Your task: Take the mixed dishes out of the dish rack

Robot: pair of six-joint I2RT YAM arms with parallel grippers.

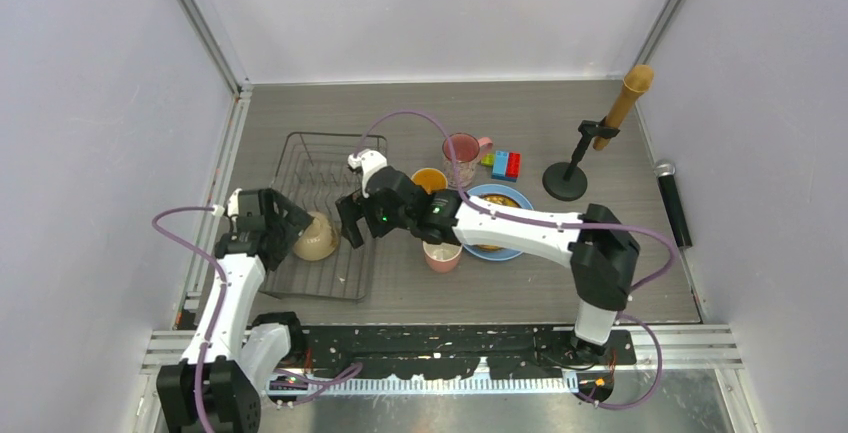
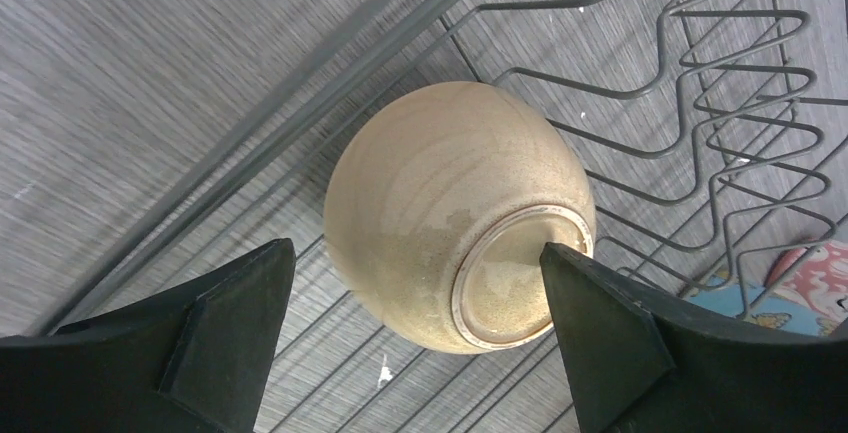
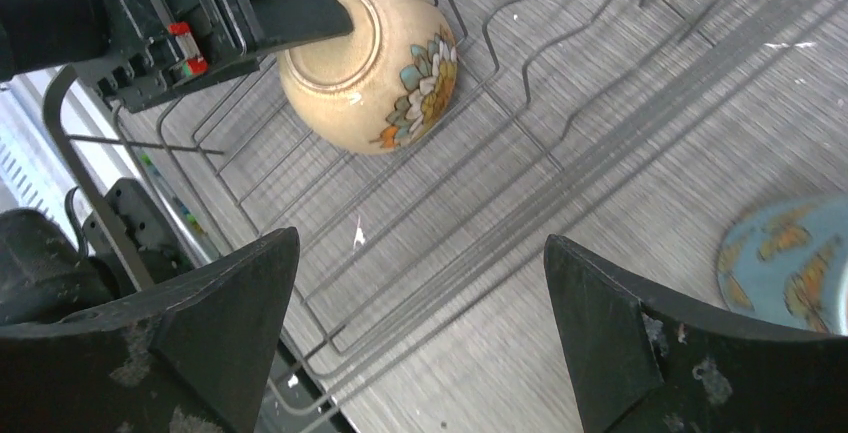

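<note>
A cream bowl with a flower motif (image 1: 315, 243) (image 2: 430, 203) (image 3: 370, 83) lies tilted on its side in the wire dish rack (image 1: 340, 283), its foot ring toward my grippers. My open left gripper (image 1: 290, 218) is at the bowl, its fingertips on either side of its lower part in the wrist view, one overlapping the foot ring. My right gripper (image 1: 350, 218) hangs open over the rack's right side, just right of the bowl, with nothing between its fingers.
Right of the rack stand an orange cup (image 1: 430, 178), a pink cup (image 1: 440, 261), a red mug (image 1: 462, 151), a blue plate (image 1: 500, 253) and toy blocks (image 1: 506, 165). A black stand (image 1: 565, 181) is further right. The back of the rack is empty.
</note>
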